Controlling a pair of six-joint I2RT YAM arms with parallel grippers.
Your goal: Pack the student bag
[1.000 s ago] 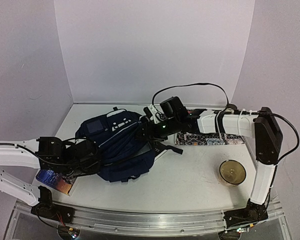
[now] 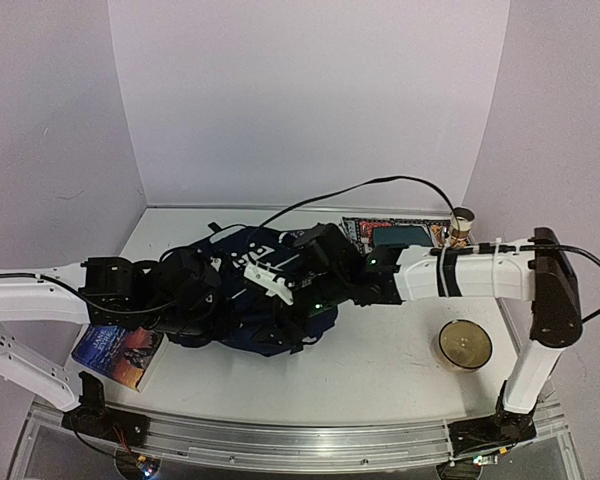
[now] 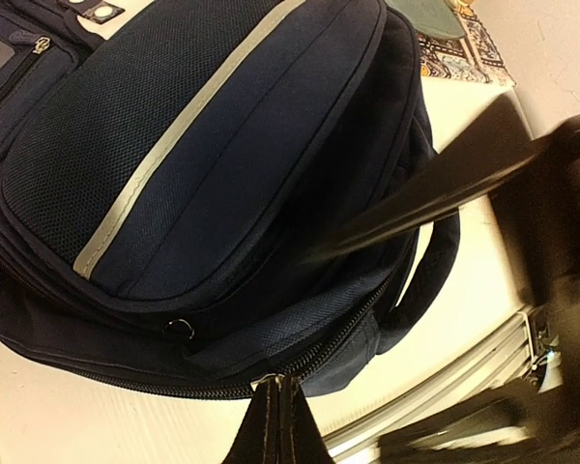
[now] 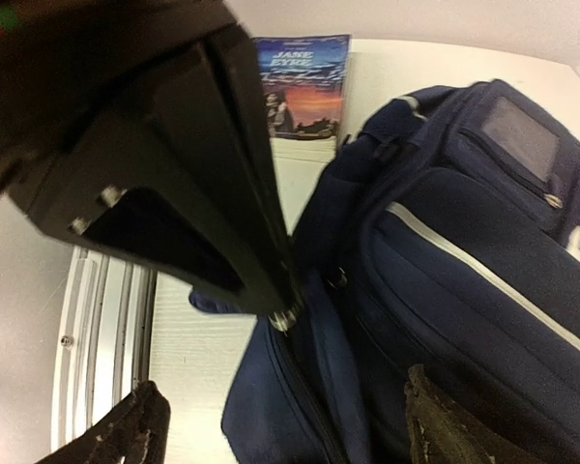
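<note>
The navy student bag point(image 2: 265, 335) lies on the table, largely covered by both arms in the top view. Its zip runs along the near side, with a small metal pull point(image 3: 268, 380) on it. My left gripper is shut, its tips right at that pull; the right wrist view shows the metal pull point(image 4: 284, 319) at its tip too. Over the near right part of the bag, my right gripper is open, its fingers point(image 4: 445, 425) wide apart on either side of a bag flap point(image 4: 300, 396). Its fingers point(image 3: 464, 425) look blurred in the left wrist view.
A Jane Eyre book point(image 2: 120, 352) lies at the front left, partly beneath the left arm. At the back right are a patterned item point(image 2: 355, 228), a teal object point(image 2: 402, 236) and a small jar point(image 2: 462, 222). A round bowl point(image 2: 465, 345) stands at the right. The front middle is bare.
My right gripper has come left and forward, over the bag's near side. My left gripper has moved slightly right and away from the front edge, and the bag has shifted right.
</note>
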